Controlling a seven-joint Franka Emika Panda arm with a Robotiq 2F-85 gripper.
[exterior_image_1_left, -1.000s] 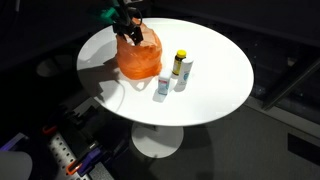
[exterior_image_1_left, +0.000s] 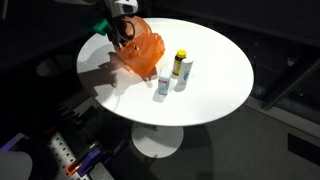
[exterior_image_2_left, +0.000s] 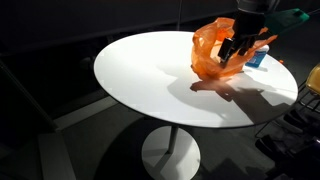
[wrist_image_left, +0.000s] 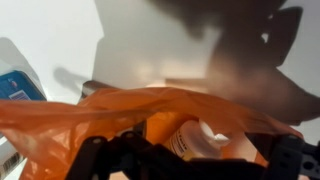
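Observation:
An orange plastic bag (exterior_image_1_left: 146, 50) stands crumpled on the round white table (exterior_image_1_left: 215, 50), slumped toward the table's middle. My gripper (exterior_image_1_left: 121, 39) is at the bag's upper part in the first exterior view. Seen from the other side, the gripper (exterior_image_2_left: 230, 48) is right against the bag (exterior_image_2_left: 208, 62). In the wrist view its dark fingers (wrist_image_left: 90, 155) stand wide apart, with the bag's rim (wrist_image_left: 170, 101) crossing just beyond them. Inside the bag, partly hidden, is a bottle-like item (wrist_image_left: 190, 140) with a pale end. The fingers are open; nothing shows clamped between them.
Beside the bag stand a small white bottle (exterior_image_1_left: 164, 82), a yellow bottle with a dark band (exterior_image_1_left: 179, 62) and a taller white bottle (exterior_image_1_left: 186, 75). A blue-topped item (wrist_image_left: 20, 86) lies left in the wrist view. The table's far right is clear in the first exterior view.
The bag stood more upright and rounded; now it is spread out and leans to the right in the first exterior view. My gripper has shifted slightly, and the bottles have stayed put.

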